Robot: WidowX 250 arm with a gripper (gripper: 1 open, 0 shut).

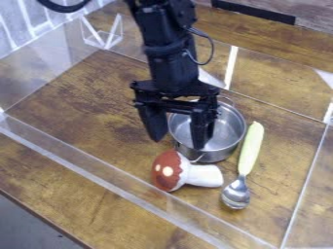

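Note:
My black gripper [177,121] is lowered over the left part of a steel pot [224,131], open, its dark fingers above a toy mushroom [173,170] with a red spotted cap and white stem. A spoon [237,193] with a pale green handle lies to the right of the mushroom. The gripper and arm hide part of the pot.
Clear plastic walls border the wooden table [72,156] on several sides. The left half of the table is bare. A white piece stands behind the arm near the back.

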